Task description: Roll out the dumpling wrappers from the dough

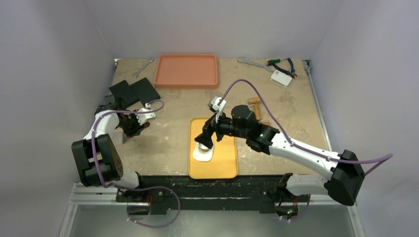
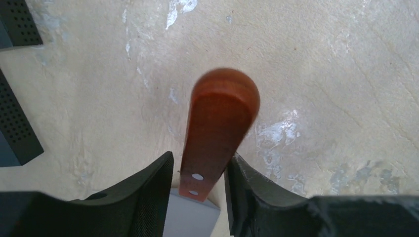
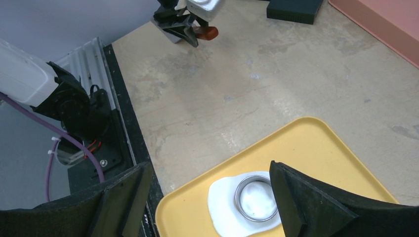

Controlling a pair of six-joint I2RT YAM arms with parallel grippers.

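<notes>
My left gripper is around the reddish-brown wooden handle (image 2: 220, 113) of a scraper with a grey blade (image 2: 190, 217), at the table's left; whether its fingers press on it is unclear. My right gripper stands open above the yellow tray (image 1: 212, 169). On that tray lies a flat white piece of dough (image 3: 222, 207) with a metal ring (image 3: 238, 207) on it.
Dark blocks (image 1: 144, 90) lie behind my left gripper. A pink tray (image 1: 186, 71) is at the back. A wooden dough roller, a wrench (image 1: 252, 63), pliers (image 1: 289, 66) and a white box (image 1: 280, 79) are on the right, and another wrench is at the back left. The middle left is clear.
</notes>
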